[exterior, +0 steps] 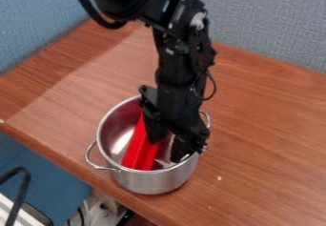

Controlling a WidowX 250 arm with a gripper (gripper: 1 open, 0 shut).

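A steel pot [152, 180] with wire handles stands near the front-left edge of the wooden table, holding a long red object [139, 148]. My black gripper [170, 142] reaches down inside the pot from above, over and to the right of the red object. Its fingertips are dark and partly hidden by the pot, so I cannot see how far apart they are or what, if anything, is between them.
The table [265, 139] is clear to the right and behind. Its left edge drops to a blue area with dark cables at the lower left. Grey-blue walls stand behind.
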